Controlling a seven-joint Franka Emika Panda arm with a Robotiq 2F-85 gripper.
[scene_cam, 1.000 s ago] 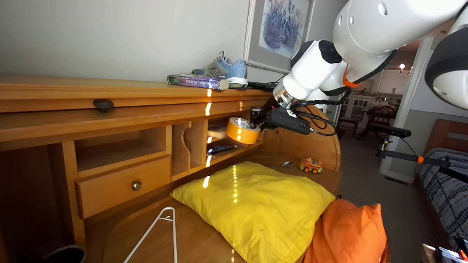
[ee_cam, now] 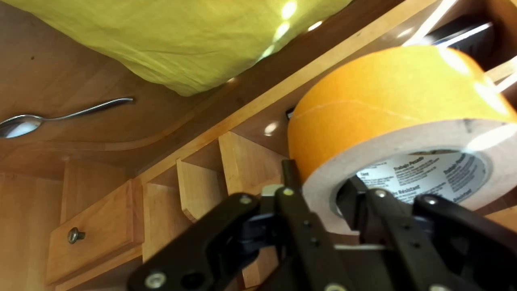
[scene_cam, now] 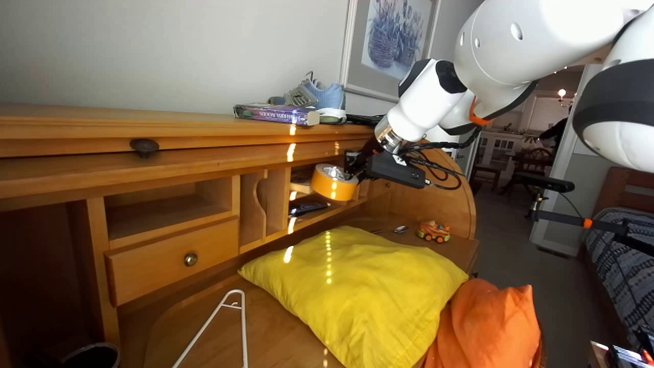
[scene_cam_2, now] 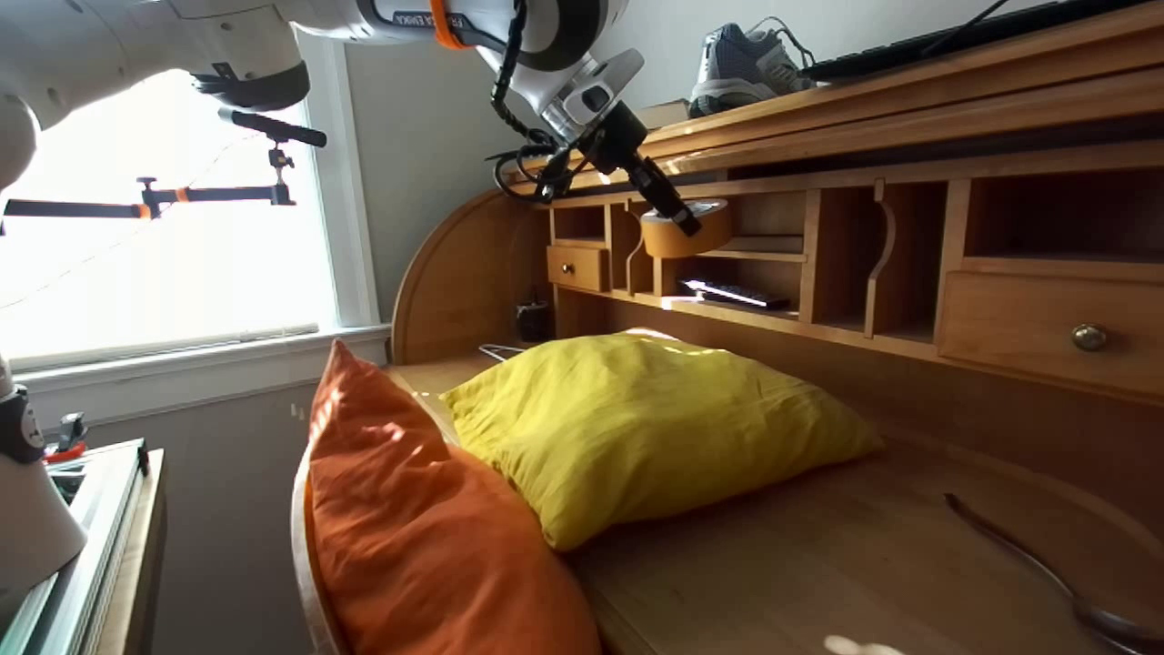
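A roll of orange-yellow tape hangs in the air in front of the desk's cubbyholes. My gripper is shut on the wall of the roll, one finger inside the core and the other against the outer side. In exterior view 2 the tape roll is partly covered by the black fingers. The wrist view shows the tape roll tilted, with printed paper lining its core. Below lies a yellow pillow, clear of the roll.
Behind the roll, a black object lies in an open cubby. An orange pillow leans by the desk's edge. A spoon, a toy car and a white hanger lie on the desktop. A shoe and a book sit on top.
My gripper and the tape roll have shifted slightly left in exterior view 1, and the arm's upper links have moved left with them. The roll stays held.
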